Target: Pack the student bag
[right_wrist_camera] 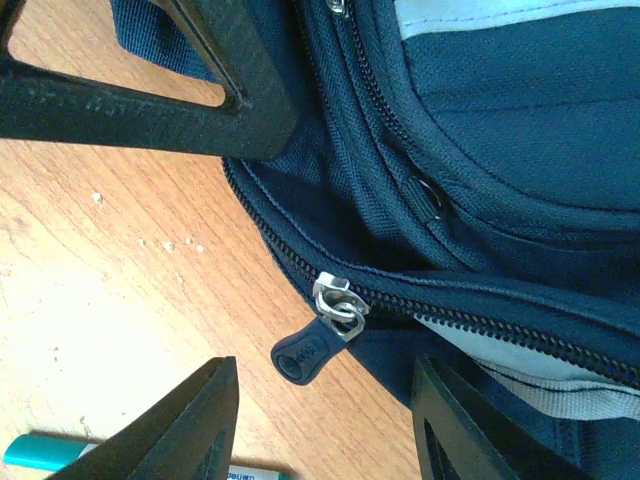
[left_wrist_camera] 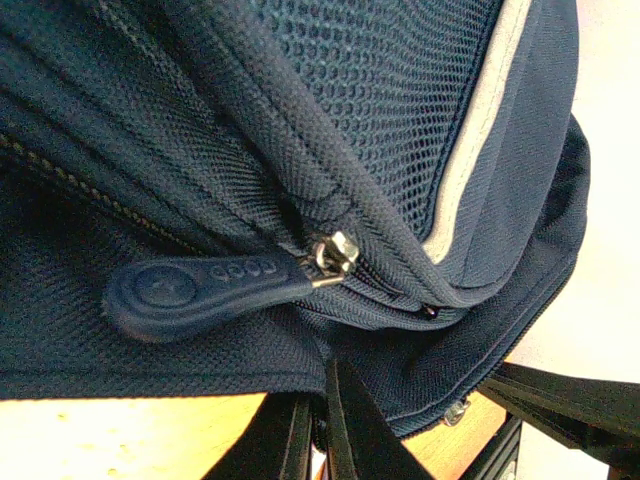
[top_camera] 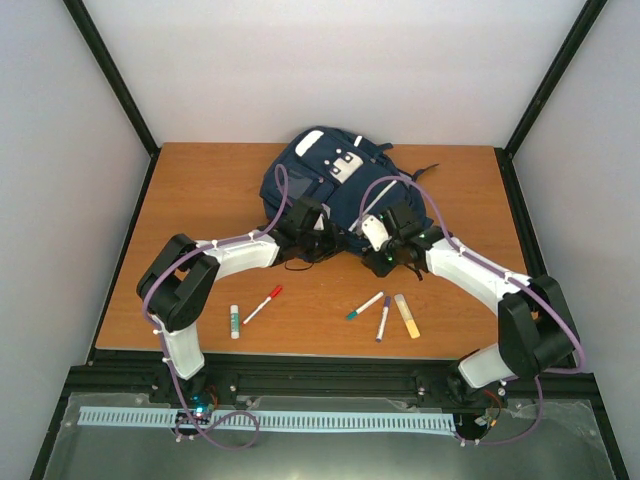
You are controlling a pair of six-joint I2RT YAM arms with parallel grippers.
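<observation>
The navy student bag point(top_camera: 318, 160) lies on the table, its lower end toward me between both arms. In the left wrist view, my left gripper is shut on the bag's fabric edge, just below a large zipper pull point(left_wrist_camera: 205, 290). My right gripper stands open, its fingers point(right_wrist_camera: 195, 420) to either side of a smaller zipper pull point(right_wrist_camera: 308, 350) hanging from the bag's zipper; no grip on it shows. Part of the left gripper enters the right wrist view at upper left.
Toward the front lie a glue stick point(top_camera: 234, 322), a red marker point(top_camera: 262, 304), a green marker point(top_camera: 364, 306), a purple-capped marker point(top_camera: 383, 318) and a yellow stick point(top_camera: 407, 316). The table's left and right sides are clear.
</observation>
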